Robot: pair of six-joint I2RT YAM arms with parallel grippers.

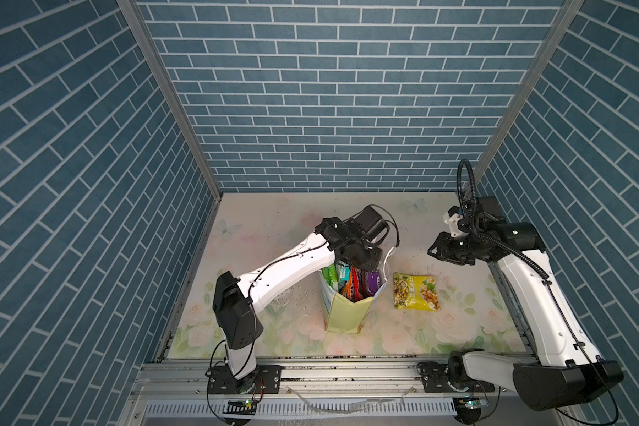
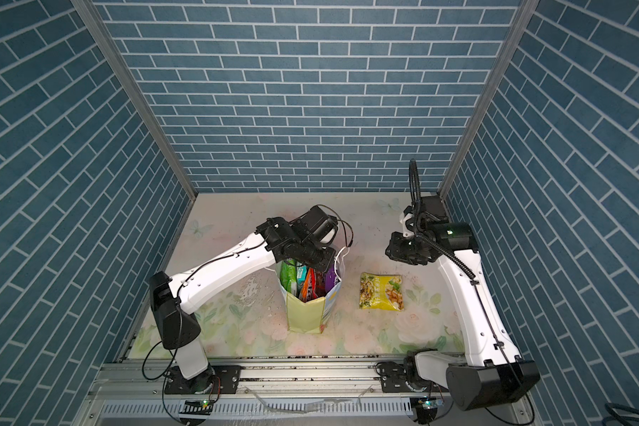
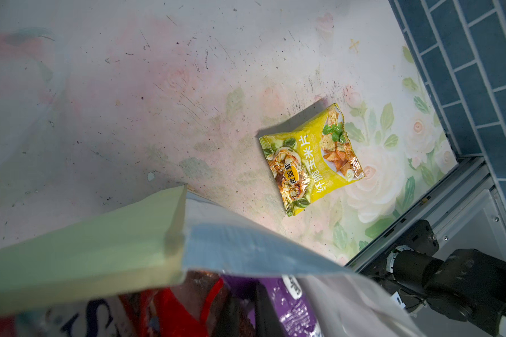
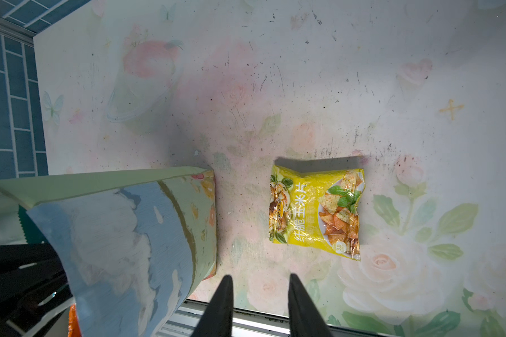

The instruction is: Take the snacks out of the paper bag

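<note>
A pale green paper bag [image 1: 349, 314] stands upright on the table, packed with snacks. Inside it are a green packet [image 2: 289, 275], a red packet [image 3: 177, 311], a purple packet [image 3: 289, 300] and others. My left gripper reaches down into the bag's mouth, its dark fingers partly open and a small distance apart over the red and purple packets. Whether they touch a packet cannot be made out. A yellow snack packet [image 4: 316, 210] lies flat on the table to the right of the bag. My right gripper hovers behind that packet, open and empty.
The bag's white handle [image 2: 342, 262] sticks up at its right side, close to the left gripper. Tiled walls [image 1: 340, 92] enclose the table [image 1: 262, 220] at back and sides. The table's left and back areas are clear.
</note>
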